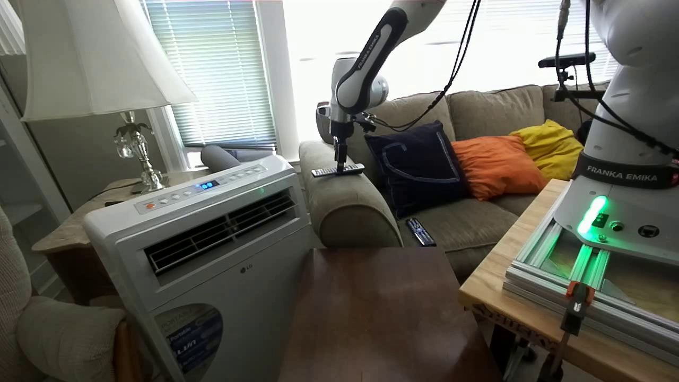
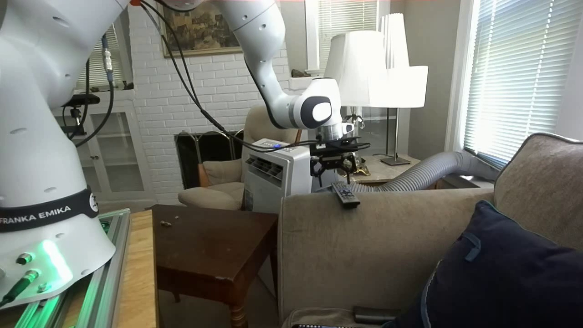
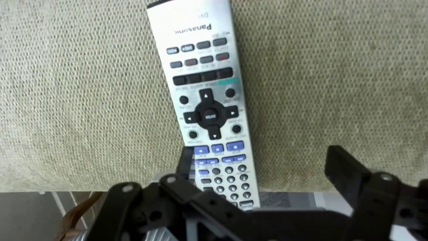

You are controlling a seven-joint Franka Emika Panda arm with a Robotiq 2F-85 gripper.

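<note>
A silver Panasonic remote (image 3: 208,92) lies buttons up on the sofa's armrest (image 3: 100,100), its keypad end reaching the armrest's edge in the wrist view. My gripper stands open low over that end. The left finger (image 3: 185,160) is close against the remote's side and hides a little of it; the right finger (image 3: 345,172) is well clear, with bare fabric between. From the first exterior view, the gripper (image 1: 341,168) points straight down at the remote (image 1: 321,172). In the second exterior view the remote (image 2: 345,194) lies below the gripper (image 2: 334,177).
On the sofa seat lies a second, dark remote (image 1: 420,232). A navy pillow (image 1: 417,168) leans beside the armrest. A white portable air conditioner (image 1: 210,223) stands close to the armrest, and a bare brown table (image 1: 382,305) is in front.
</note>
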